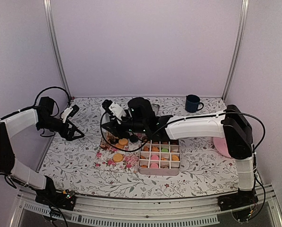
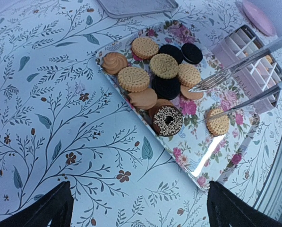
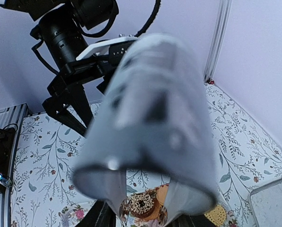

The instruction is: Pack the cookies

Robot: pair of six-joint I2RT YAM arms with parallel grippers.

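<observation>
A flowered tray (image 2: 193, 150) in the left wrist view carries several cookies: a chocolate ring with sprinkles (image 2: 167, 120), black rounds such as a dark cookie (image 2: 192, 53), tan swirls and yellow round cookies. My right gripper reaches over the tray from the right, holding clear tongs, their tips apart and no cookie visible between them. In the right wrist view the sprinkled ring (image 3: 141, 204) shows beyond the gap of those tongs. The divided box (image 1: 158, 171) holds cookies in several compartments. My left gripper (image 1: 76, 133) stands open and empty, left of the tray.
A grey metal tray (image 2: 136, 5) lies behind the cookie tray. At the back right stands a dark blue mug (image 1: 192, 103), and a pink plate (image 1: 222, 145) is partly behind the right arm. The tablecloth between the left gripper and the cookie tray is clear.
</observation>
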